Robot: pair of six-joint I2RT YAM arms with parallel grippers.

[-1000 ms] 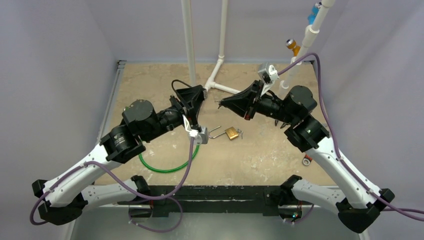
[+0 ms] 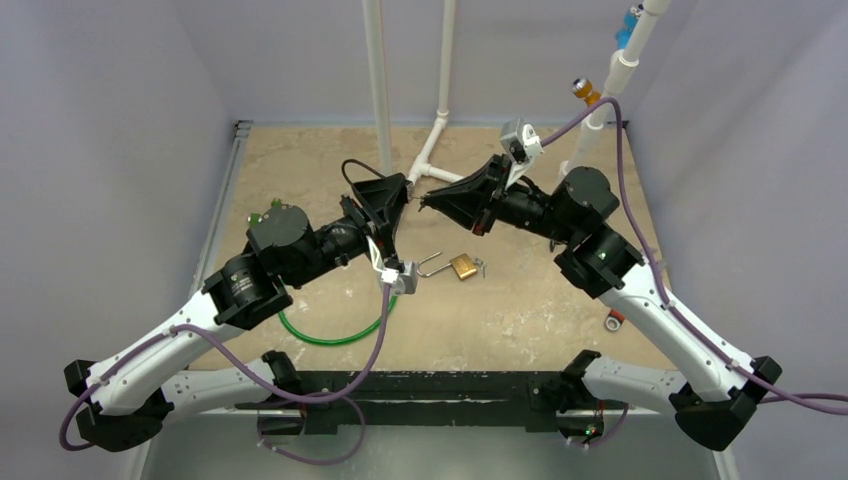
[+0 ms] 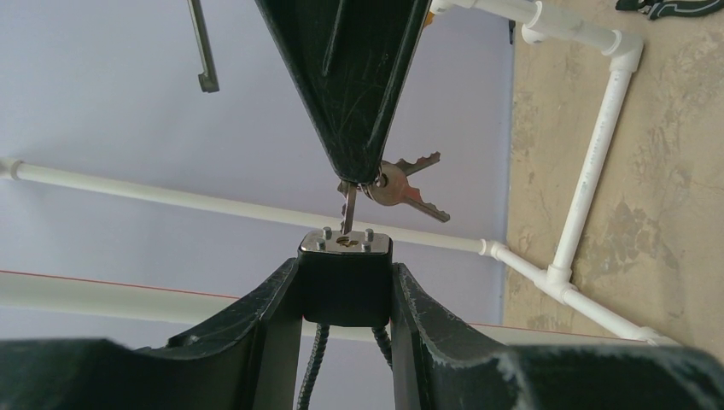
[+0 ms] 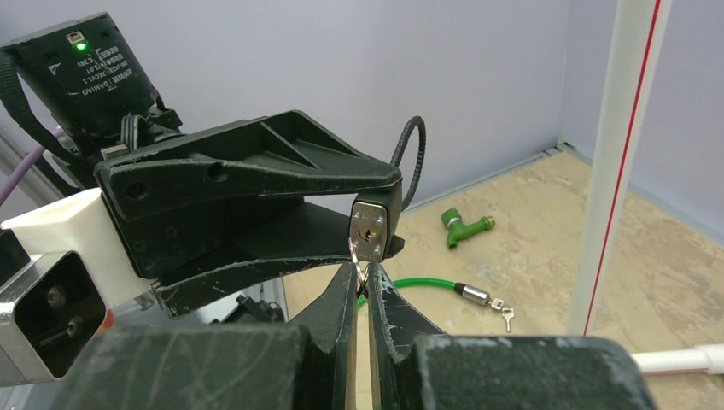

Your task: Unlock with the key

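In the left wrist view my left gripper is shut on a black cable lock [image 3: 347, 290], whose metal face [image 3: 376, 245] with its keyhole points at the right gripper. A key [image 3: 349, 209] juts from the tip of my right gripper, its end right by the keyhole; whether it is inside I cannot tell. Two more keys [image 3: 391, 186] dangle beside that tip. In the right wrist view the right fingers [image 4: 388, 312] are closed on the thin key, just below the lock's face [image 4: 367, 232]. From above, both grippers meet over the middle of the board.
A brass padlock [image 2: 463, 266] lies on the board [image 2: 500, 320] below the grippers. The green cable lock [image 2: 340, 342] curves at the front left. White pipes [image 2: 430, 150] stand behind, and an upright pipe [image 4: 616, 171] rises close by.
My right gripper has moved left, bringing the key up close to the black lock. The left arm stays nearly where it was.
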